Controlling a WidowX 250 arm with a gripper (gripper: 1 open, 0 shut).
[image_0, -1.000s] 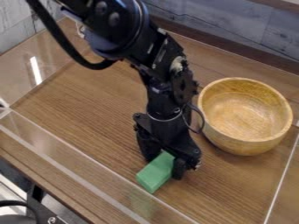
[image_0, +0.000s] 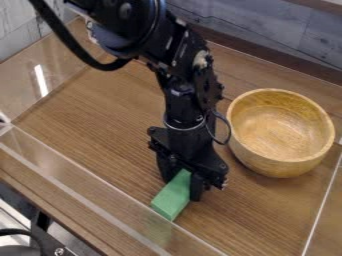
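Observation:
My black gripper (image_0: 185, 170) reaches down from the top centre to the near middle of the wooden table, shut on a green block (image_0: 170, 202). The block lies at a slant, its lower part showing below the fingers and its upper part hidden between and behind them. Whether it touches the tabletop I cannot tell for sure.
A round tan bowl (image_0: 281, 128) stands to the right of the gripper, close beside the arm. The table (image_0: 87, 130) is clear on the left. A pale wall runs along the back, and black cables lie at the lower left corner.
The gripper has shifted slightly up and left, and the green block has moved a little with it. The bowl has not moved.

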